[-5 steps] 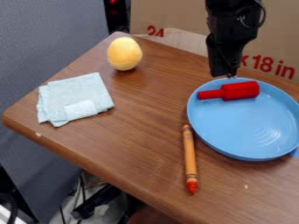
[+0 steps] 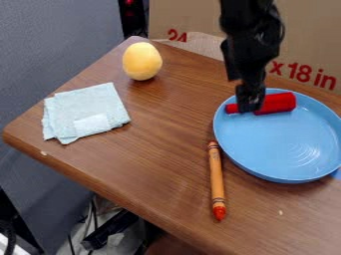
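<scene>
My black gripper (image 2: 249, 100) reaches down from the top of the view over the back left of a blue plate (image 2: 277, 144). Its fingertips are at a red cylindrical object (image 2: 278, 103) lying on the plate, overlapping its left part. Whether the fingers are closed on it I cannot tell. An orange crayon-like stick (image 2: 216, 180) with a red tip lies on the wood just left of the plate.
A yellow rounded object (image 2: 143, 61) sits at the back left of the wooden table (image 2: 147, 159). A folded pale cloth (image 2: 84, 113) lies near the left edge. Cardboard (image 2: 186, 20) stands behind. The middle of the table is clear.
The gripper has come down from above the plate's back edge onto the red object. The other objects have not visibly moved.
</scene>
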